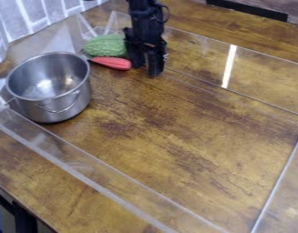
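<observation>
A black robot arm reaches down at the back centre, its gripper [148, 60] low over the wooden surface at the right end of a red elongated object [112, 63]. The fingers are open, with nothing between them. A green textured object [104, 46] lies behind the red one, left of the arm.
A large steel pot [49, 104] stands at the left, in front of the red and green objects. Clear panels edge the wooden worktop [188, 136], whose middle and right are bare.
</observation>
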